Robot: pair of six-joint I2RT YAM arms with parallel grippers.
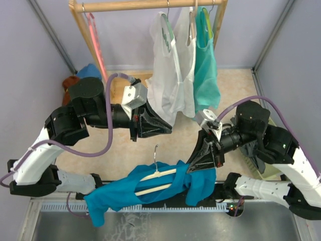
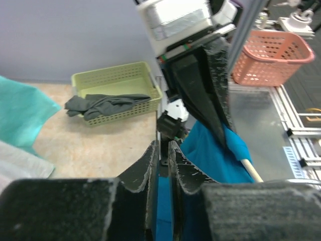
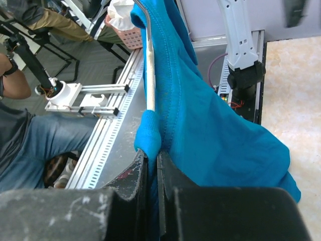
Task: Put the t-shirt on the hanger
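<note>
The blue t shirt (image 1: 118, 193) hangs over the wooden hanger (image 1: 159, 174), bunched toward both ends, with the bars bare in the middle and the metal hook (image 1: 155, 150) pointing up. My right gripper (image 1: 189, 167) is shut on the shirt at the hanger's right end. In the right wrist view, the fingers pinch blue cloth (image 3: 149, 133) around the end of the wooden bar (image 3: 150, 75). Above the hook, my left gripper (image 1: 171, 128) stands slightly open; a narrow gap shows between its fingertips in the left wrist view, with nothing held.
A wooden rack (image 1: 145, 6) at the back carries white shirts (image 1: 165, 75), a teal shirt (image 1: 205, 75) and an empty pink hanger (image 1: 96, 47). A green basket (image 2: 115, 80) with dark cloth sits on the right. Floor between rack and hanger is clear.
</note>
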